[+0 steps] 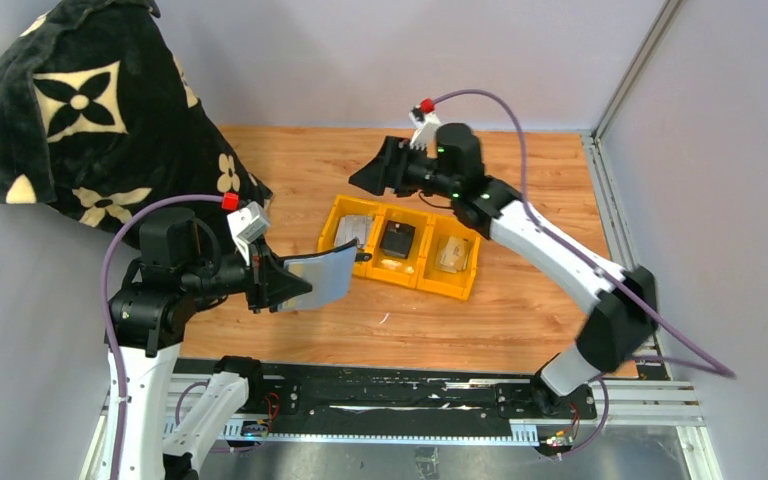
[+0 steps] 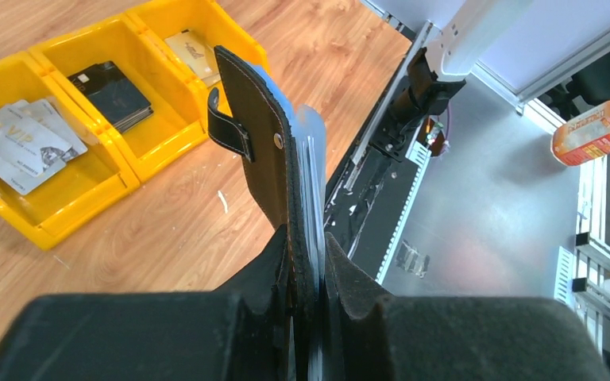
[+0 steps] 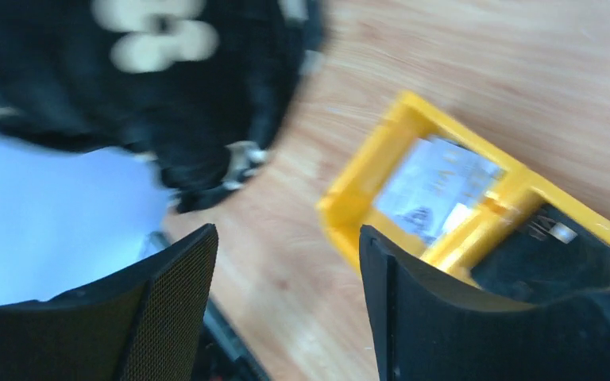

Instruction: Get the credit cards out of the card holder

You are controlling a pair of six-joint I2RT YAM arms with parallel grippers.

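My left gripper [image 1: 290,288] is shut on the card holder [image 1: 328,270], held up over the front left of the table. In the left wrist view the card holder [image 2: 254,131] stands upright between the fingers, its dark cover on one side and clear sleeves [image 2: 310,151] on the other. Whether cards remain in the sleeves cannot be made out. Several pale cards [image 2: 28,143] lie in the left compartment of the yellow bin [image 2: 87,213]. Above and behind that compartment, my right gripper [image 1: 365,180] is open; its fingers [image 3: 179,290] stand apart with nothing between them.
A stack of black cards [image 1: 397,238] sits in the bin's middle compartment, and a pale card-like item [image 1: 453,254] in the right one. At the back left a black patterned cushion [image 1: 90,120] leans in. Bare table [image 1: 420,335] lies in front of the bin.
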